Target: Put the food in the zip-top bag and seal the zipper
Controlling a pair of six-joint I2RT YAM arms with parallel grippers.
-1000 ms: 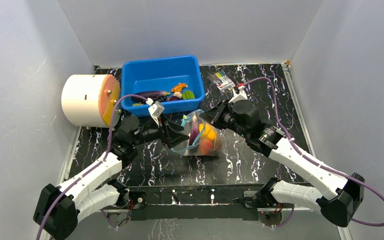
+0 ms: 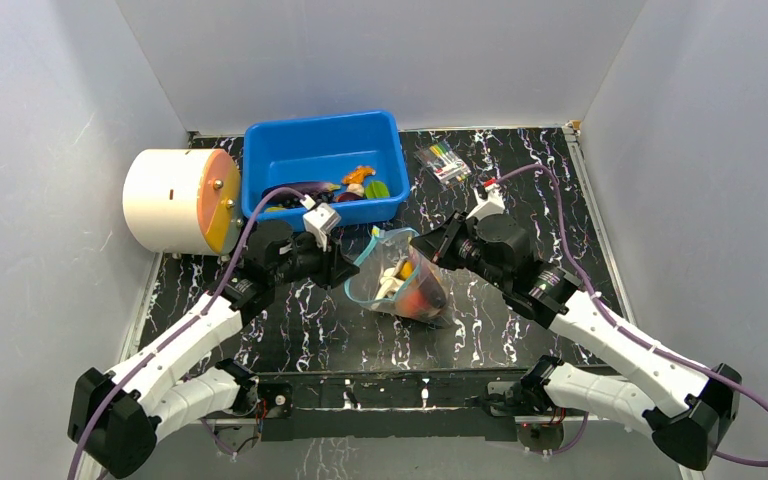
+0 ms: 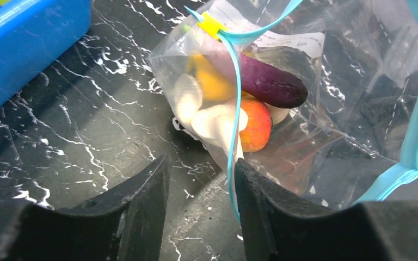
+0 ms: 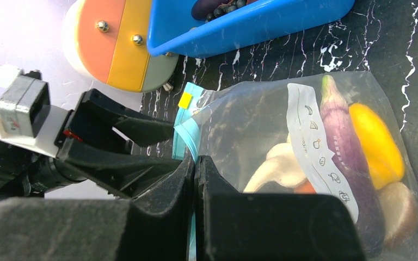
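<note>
In the top view the clear zip top bag (image 2: 375, 262) with blue zip edges hangs between the grippers, mouth spread open. Inside lie a purple eggplant (image 3: 272, 81), an orange-red fruit (image 3: 256, 126), a yellow pepper (image 4: 377, 147) and a pale mushroom-like piece (image 4: 277, 167). The yellow slider (image 3: 212, 25) sits at one end of the zip. My right gripper is shut on the bag's blue edge, a thin strip between its fingertips. Beside the opposite zip edge, my left gripper stands open; that edge runs along its right finger (image 3: 250, 187).
Behind the bag stands a blue bin (image 2: 322, 135) with several more food pieces. A white drum-like object (image 2: 175, 200) is at the left. A packet of markers (image 2: 443, 162) lies at the back right. Dark marbled table (image 2: 320, 330) is clear in front.
The bag has swung and its mouth now gapes wider toward the left gripper, its contents sitting lower right. The left gripper has drawn slightly left; the right arm has barely shifted.
</note>
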